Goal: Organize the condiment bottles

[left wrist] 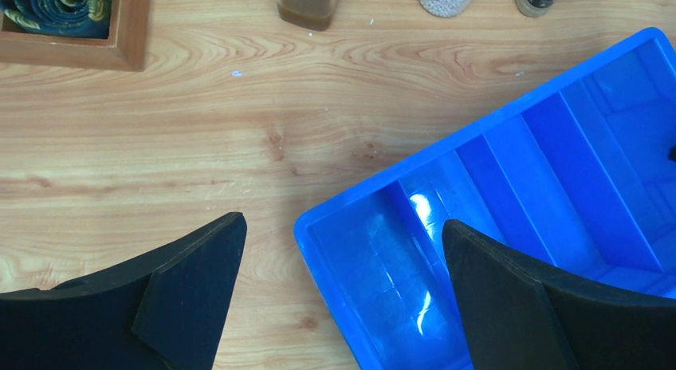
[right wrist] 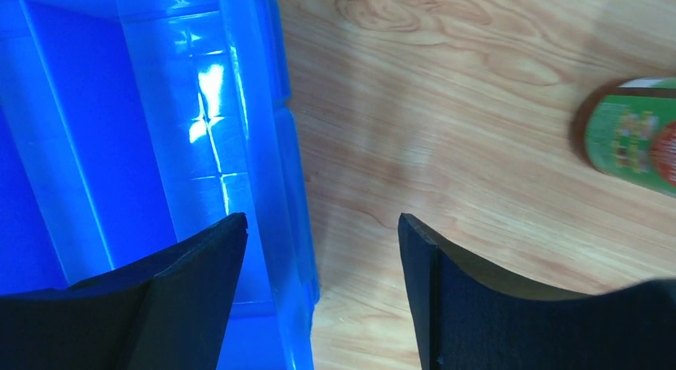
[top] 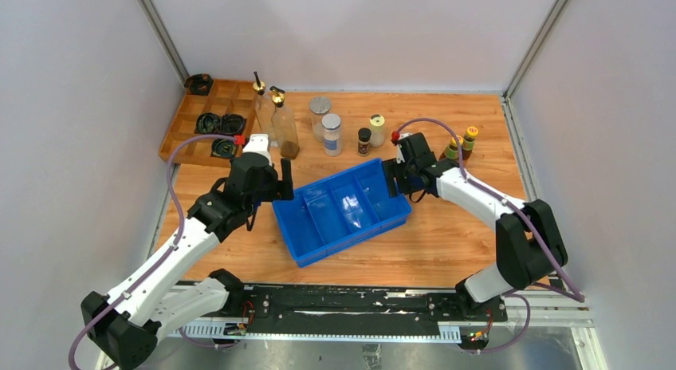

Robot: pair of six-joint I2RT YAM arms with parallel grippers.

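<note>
The blue divided tray (top: 335, 250) lies mid-table. Behind it stand two pour-top oil bottles (top: 284, 135), a white-lidded jar (top: 332, 139), a silver-lidded jar (top: 320, 108), a black-capped shaker (top: 364, 143) and a pale jar (top: 377, 131). Yellow-capped bottles (top: 469, 143) stand at the right; a green-labelled bottle (right wrist: 626, 131) shows in the right wrist view. My left gripper (top: 280, 180) hangs open and empty over the tray's left end. My right gripper is over the tray's right rim, fingers apart, the rim below between them.
A wooden compartment box (top: 190, 104) with dark coiled items sits at the back left. Bare table (top: 446, 242) lies to the right and front of the tray.
</note>
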